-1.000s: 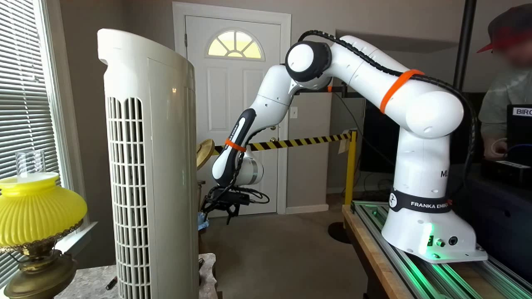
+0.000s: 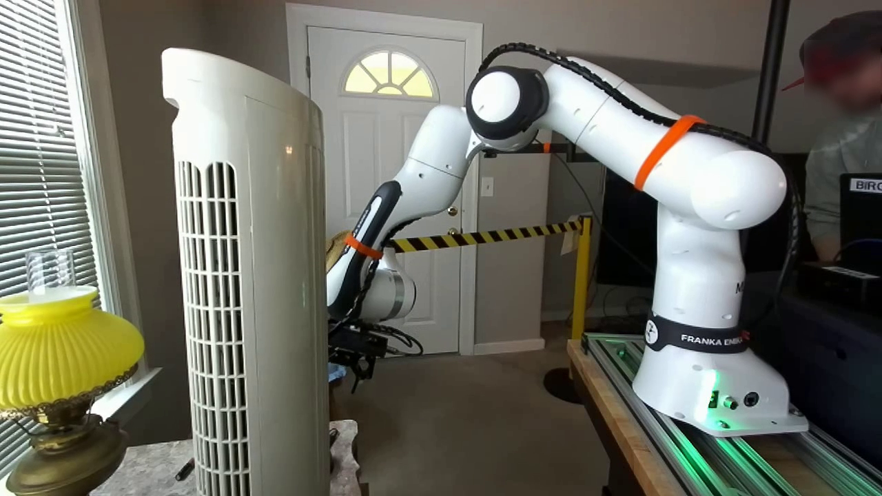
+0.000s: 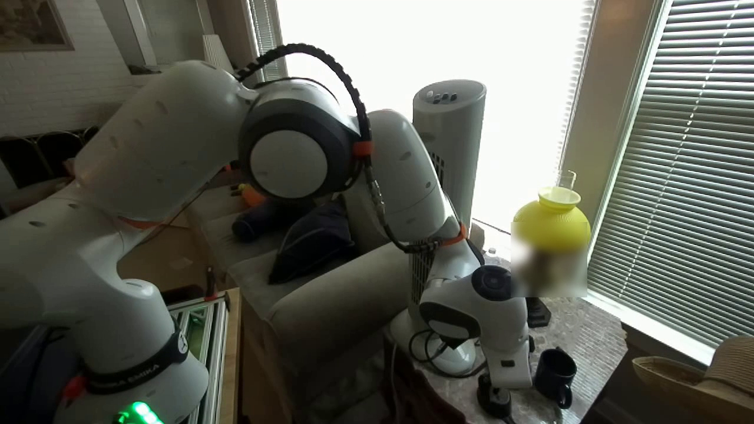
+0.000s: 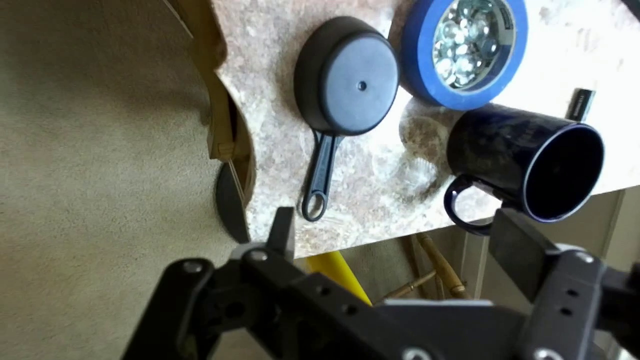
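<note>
In the wrist view my gripper is open, its two dark fingers wide apart with nothing between them. Beyond the fingertips, a small black pan [image 4: 363, 85] rests bottom up on the stone-patterned tabletop [image 4: 384, 198], its handle pointing towards the table edge. A dark blue mug [image 4: 498, 150] stands to the right, its handle near the right finger in the picture; I cannot tell how far apart they are. At the top is a roll of blue tape [image 4: 417, 57] with clear glass beads [image 4: 465, 45] inside its ring. Exterior view 1 has the gripper partly behind the tower fan.
The tall tower fan [image 2: 281, 289] and the yellow-shaded lamp [image 3: 552, 222] stand on the same table. A small black item [image 4: 580, 105] lies by the mug. A wicker object [image 3: 707, 374] is past the table's edge. Carpeted floor [image 4: 102, 180] lies beside the table.
The arm has reached farther out and lower, carrying the gripper left in exterior view 1, towards the table and partly behind the fan. The fan and lamp have not moved.
</note>
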